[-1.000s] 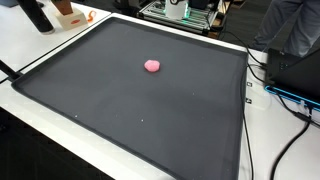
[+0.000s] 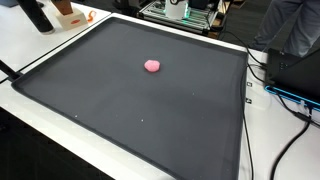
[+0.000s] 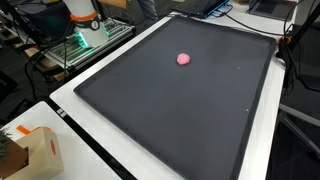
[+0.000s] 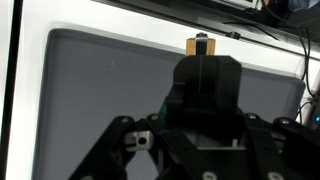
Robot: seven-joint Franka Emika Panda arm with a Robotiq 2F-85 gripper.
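Note:
A small pink lump (image 2: 152,66) lies on the dark grey tray, toward its far side. The second exterior view shows the same pink lump (image 3: 183,59) near the upper part of the tray. My gripper appears in the wrist view only, above the tray, its dark fingers closed together. A small tan block (image 4: 191,47) with a dark and silvery piece in front of it shows at the fingertips, and the gripper looks shut on it. The pink lump cannot be seen in the wrist view.
The tray (image 2: 120,110) is otherwise bare, with a raised rim on a white table (image 3: 120,143). A laptop-like black device (image 2: 297,75) and cables sit at the right. A wooden-looking container (image 3: 12,155) and a cream box (image 3: 42,154) stand at the near left corner.

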